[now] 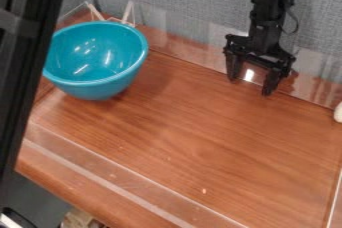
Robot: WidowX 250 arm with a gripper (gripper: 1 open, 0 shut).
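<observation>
My black gripper (251, 72) hangs at the back of the wooden table, near the upper right of the camera view, with its fingers pointing down and spread open, nothing seen between them. To its left, apart from it, a turquoise bowl (94, 67) stands at the table's left side, looking empty apart from glints of light.
A grey padded wall (181, 2) with a clear strip along its foot backs the table. The middle and front of the table (187, 152) are bare. A small white object (337, 113) is cut off at the right edge. A black post runs down the left edge.
</observation>
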